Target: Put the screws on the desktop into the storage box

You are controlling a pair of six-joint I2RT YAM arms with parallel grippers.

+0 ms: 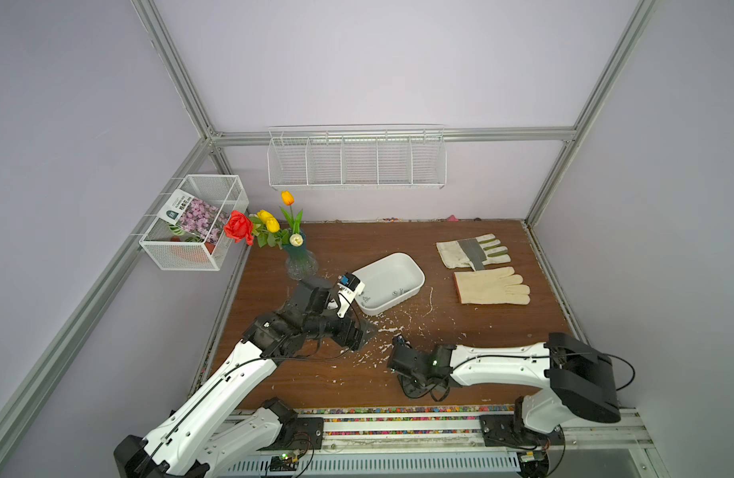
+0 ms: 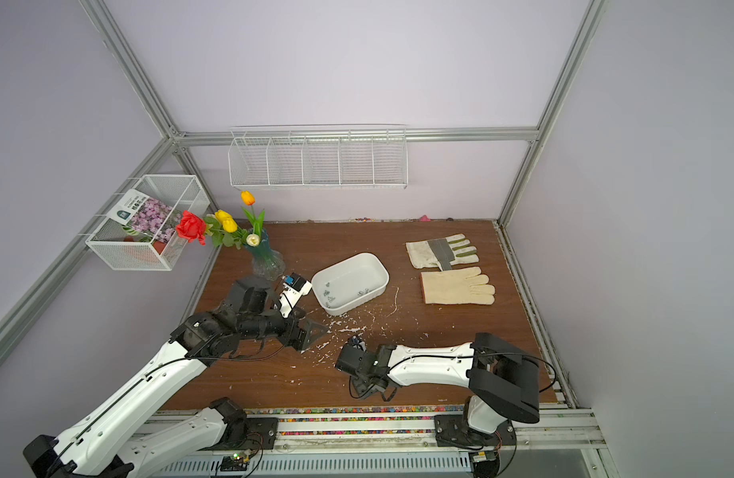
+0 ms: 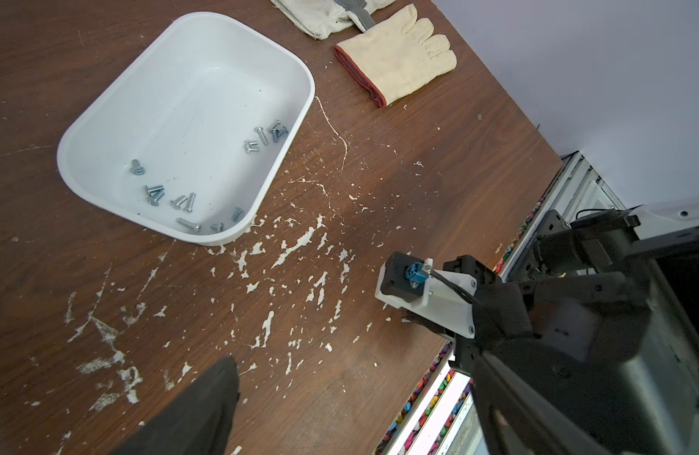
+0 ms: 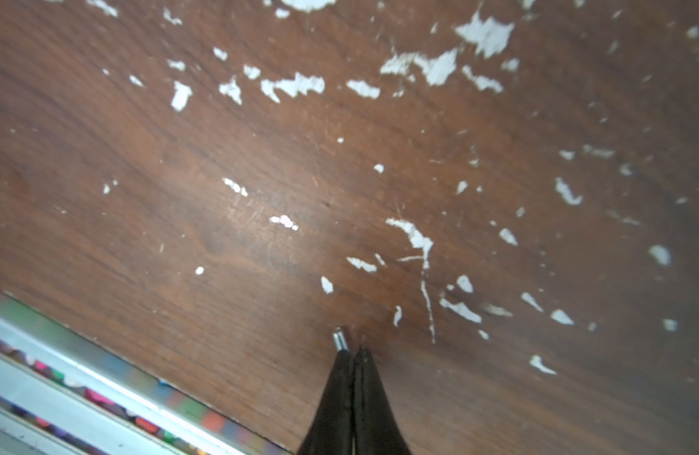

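The white storage box (image 1: 386, 279) (image 3: 184, 106) holds several silver screws (image 3: 188, 203) on its floor. Down by the front edge of the desktop, my right gripper is shut and pointed at the wood. A small silver screw (image 4: 339, 339) lies at its tips, partly hidden by them; I cannot tell that anything is between the fingers. My left gripper hangs open over the desk just in front of the box, with nothing held between its blurred fingers.
A glass vase (image 1: 301, 263) with flowers stands left of the box. Two work gloves (image 1: 490, 285) lie at the right. A wire basket (image 1: 191, 255) hangs on the left wall, a wire rack (image 1: 356, 159) at the back. The chipped desktop between box and gloves is clear.
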